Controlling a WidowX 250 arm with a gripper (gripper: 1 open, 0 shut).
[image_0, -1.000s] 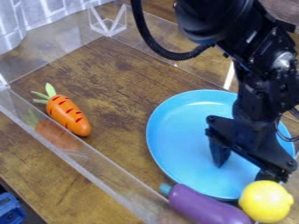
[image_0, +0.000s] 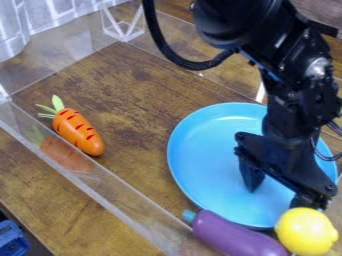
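Note:
My black gripper (image_0: 274, 182) hangs low over the right part of a blue plate (image_0: 205, 165), its fingers open, with nothing seen between them. A yellow round toy fruit (image_0: 306, 233) sits at the plate's lower right edge, just below the gripper. A purple eggplant toy (image_0: 238, 238) with a teal tip lies below the plate, beside the yellow one. An orange toy carrot (image_0: 78, 131) with green leaves lies on the wooden table at the left.
Clear acrylic walls (image_0: 120, 200) cross the scene on the left and at the top. A blue object (image_0: 8, 240) shows at the bottom left corner. The wooden table (image_0: 134, 100) is bare left of the plate except for the toy carrot.

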